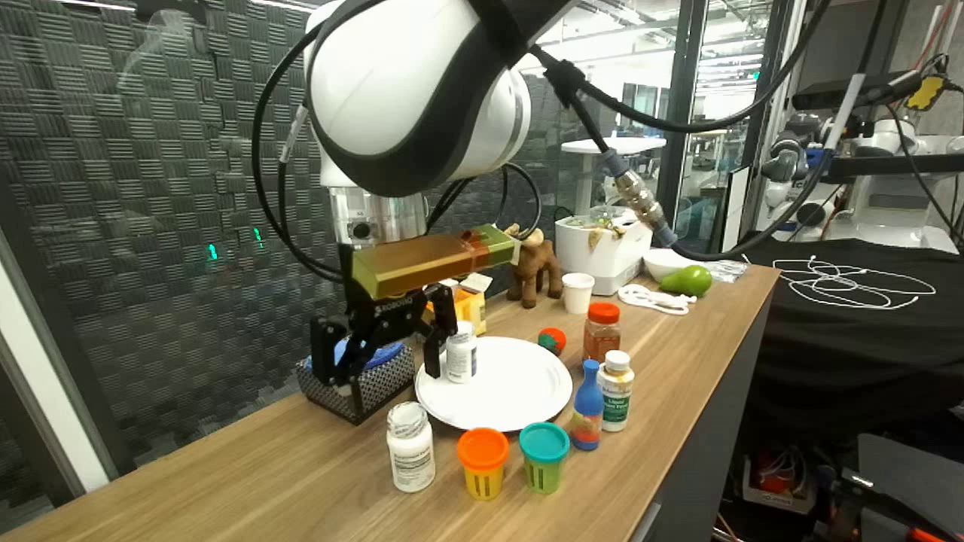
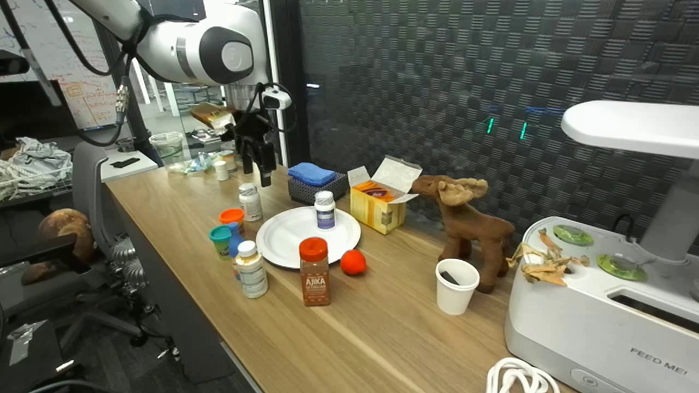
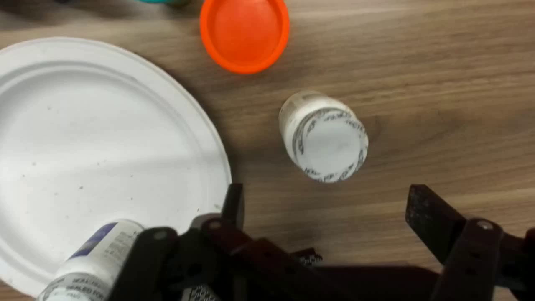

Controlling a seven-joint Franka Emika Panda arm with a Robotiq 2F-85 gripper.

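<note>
My gripper is open above the table, with nothing between its widely parted fingers. Just ahead of it in the wrist view stands a white bottle [image 3: 331, 145] with a pale round top, upright on the wood and clear of the fingers. A second white bottle [image 2: 325, 210], with a purple label, is upright on the white plate [image 1: 520, 397]; in the wrist view one finger's linkage partly covers it. From exterior view 1, the gripper [image 1: 384, 366] appears in front of the dark basket, above and behind the loose white bottle [image 1: 411, 449].
Orange-lidded [image 1: 483, 461] and teal-lidded [image 1: 544, 456] tubs stand beside the loose bottle. A blue bottle [image 1: 587, 406], supplement bottle [image 1: 616, 390] and red-capped jar [image 2: 314, 272] line the plate's other side. The basket [image 1: 361, 393] holds a blue cloth. Bare wood lies left of the loose bottle in exterior view 1.
</note>
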